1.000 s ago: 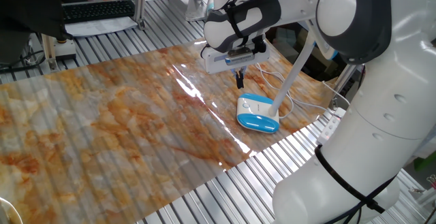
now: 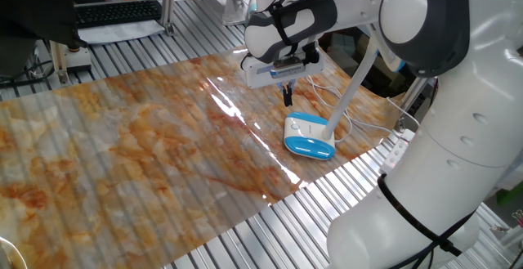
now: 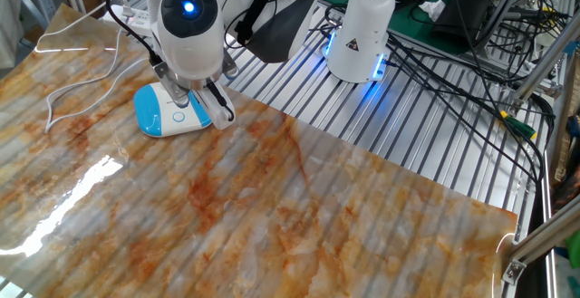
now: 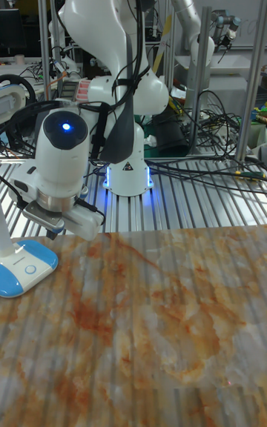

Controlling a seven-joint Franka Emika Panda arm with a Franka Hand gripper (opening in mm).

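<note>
A desk lamp with a white and blue base (image 2: 310,147) and a slanting white post (image 2: 355,89) stands on the marbled sheet. A round button (image 3: 178,117) is visible on top of the base. My gripper (image 2: 287,97) hangs just above and behind the lamp base in exterior view 1, pointing down. Its dark fingers are close together, with nothing seen between them. From exterior view 3, the gripper (image 4: 55,230) is just beside and above the lamp base (image 4: 30,269), its tips partly hidden by the hand. Contact with the lamp cannot be made out.
The brown and white marbled sheet (image 2: 139,163) is otherwise bare, with wide free room away from the lamp. White cables (image 3: 80,90) lie behind the lamp. A keyboard (image 2: 118,13) sits at the far left. Ribbed metal table (image 3: 426,167) borders the sheet.
</note>
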